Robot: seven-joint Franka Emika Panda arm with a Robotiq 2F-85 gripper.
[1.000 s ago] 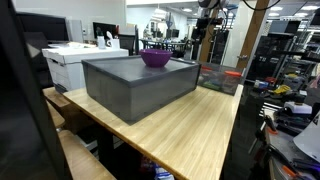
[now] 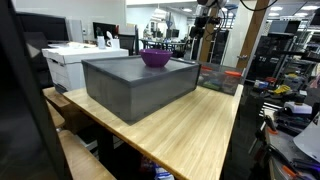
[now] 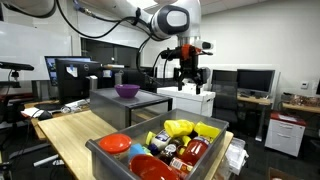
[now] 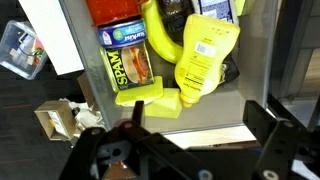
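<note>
My gripper stands open above the far end of a grey bin [image 4: 220,112], its fingers apart with nothing between them. Inside that bin, the wrist view shows a Spam can [image 4: 126,60], a yellow mustard bottle [image 4: 207,55], a yellow block [image 4: 163,103] and dark bottles beside a banana [image 4: 160,32]. In exterior view 2 the gripper [image 3: 187,79] hangs well above the bin [image 3: 207,125]. A purple bowl [image 3: 127,91] rests on top of a grey box [image 3: 118,107] to the left.
A wooden table [image 2: 165,140] has a wide clear stretch in front of the grey box. Red and orange round items [image 3: 117,144] fill the bin's near side. A small clear container [image 4: 22,50] lies outside the bin.
The arm at the back of exterior view 1 has shifted slightly; the gripper sits a little left of where it was. The bowl, box and table look unchanged.
</note>
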